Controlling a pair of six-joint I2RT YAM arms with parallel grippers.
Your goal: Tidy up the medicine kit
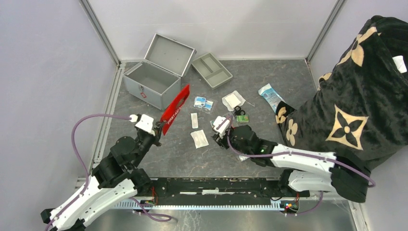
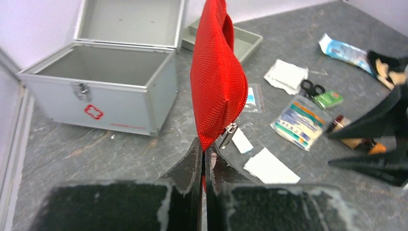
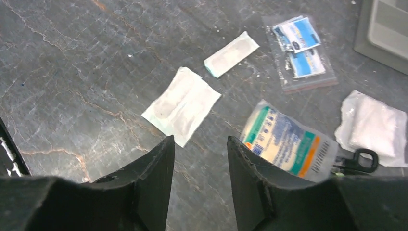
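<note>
A red first aid pouch (image 1: 175, 107) stands up in my left gripper (image 1: 161, 129), which is shut on its end and filling the middle of the left wrist view (image 2: 216, 91). My right gripper (image 1: 220, 135) hangs over the supplies, its fingers apart and empty in the right wrist view (image 3: 200, 144). Below lie two white packets (image 3: 181, 107), blue-and-white packets (image 3: 305, 48) in a clear bag, a striped packet (image 3: 291, 142), a gauze pad (image 1: 232, 100), scissors (image 1: 238, 110), a green packet (image 1: 242, 118) and a small brown bottle (image 2: 351, 132).
The open silver case (image 1: 156, 98) stands at back left, with a compartment tray (image 1: 216, 81) beside it. A blue packet (image 1: 269, 96) lies at back right, next to a dark blanket (image 1: 337, 86) along the right side. Floor near the front left is clear.
</note>
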